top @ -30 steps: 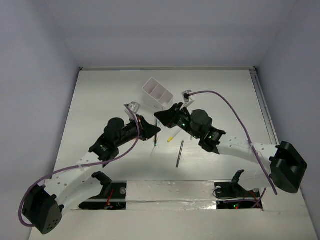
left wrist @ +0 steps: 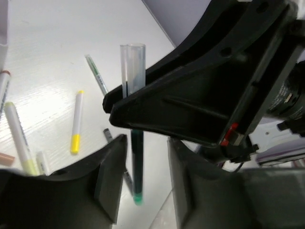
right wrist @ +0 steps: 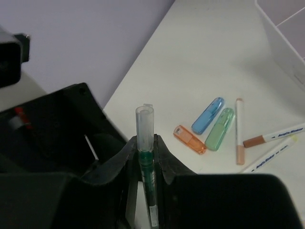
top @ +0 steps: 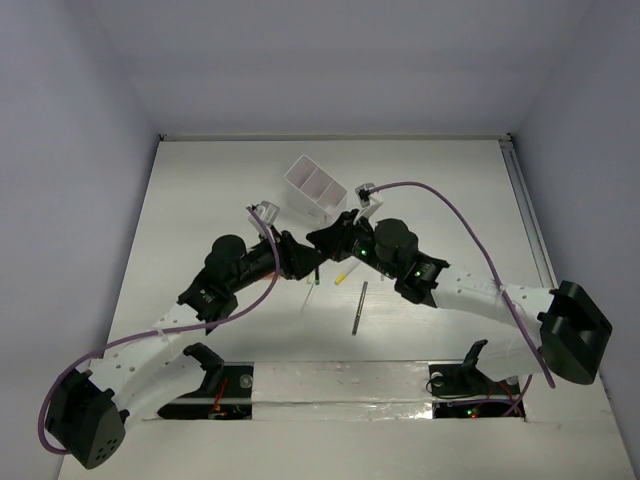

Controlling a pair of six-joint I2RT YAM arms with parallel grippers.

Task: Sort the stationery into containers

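A green marker with a clear cap [left wrist: 137,162] stands upright between my two grippers. In the right wrist view, the fingers of my right gripper are around it; in the left wrist view it passes the tips of the right gripper's fingers, while my left gripper has blurred fingers either side of its lower part. Whether each grips it I cannot tell. Loose pens [left wrist: 77,119], highlighters [right wrist: 206,117] and markers [right wrist: 239,133] lie on the table. The white divided container [top: 314,186] stands behind the grippers.
The white table [top: 200,170] is clear at left and back right. Walls enclose its back and sides. A dark pen [top: 359,310] lies in front of the right gripper.
My right gripper has moved down and slightly left to meet the left one at the marker.
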